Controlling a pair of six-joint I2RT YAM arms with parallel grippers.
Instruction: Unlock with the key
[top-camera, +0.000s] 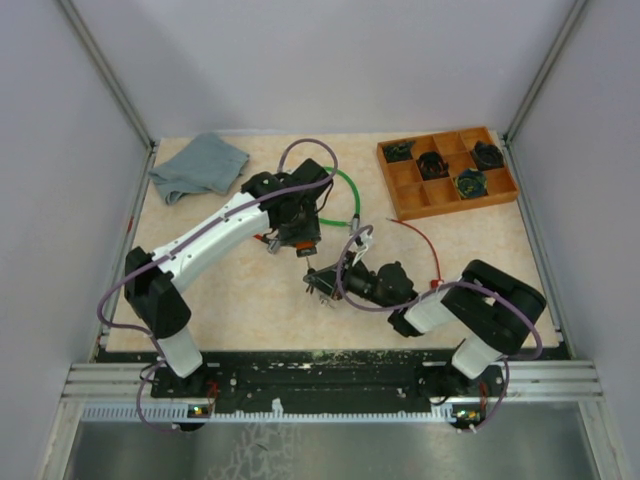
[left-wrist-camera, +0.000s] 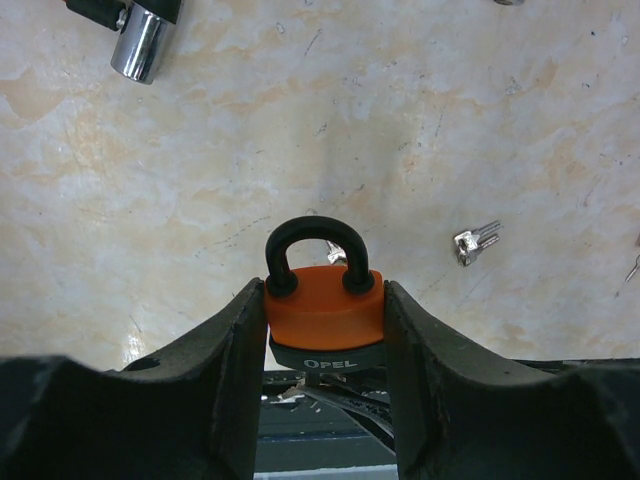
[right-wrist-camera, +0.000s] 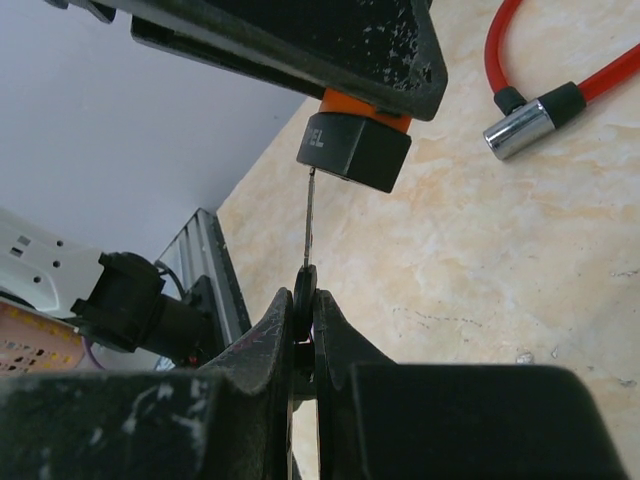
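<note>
The padlock (left-wrist-camera: 325, 312), orange with a black base and black shackle, is clamped between the fingers of my left gripper above the table. In the right wrist view its black base (right-wrist-camera: 355, 150) faces the key. My right gripper is shut on the black head of that key (right-wrist-camera: 305, 295). The thin blade (right-wrist-camera: 309, 222) points up, its tip meeting the underside of the base near one edge in this view. Whether it touches or enters the keyhole, I cannot tell. From above, the left gripper (top-camera: 304, 245) is just behind the right gripper (top-camera: 313, 283).
Loose keys (left-wrist-camera: 472, 242) lie on the table. A red cable lock (right-wrist-camera: 520, 125) and a green lock (top-camera: 350, 185) lie behind the grippers. A compartment tray (top-camera: 415, 210) stands back right, a grey cloth (top-camera: 200, 165) back left. The front left tabletop is clear.
</note>
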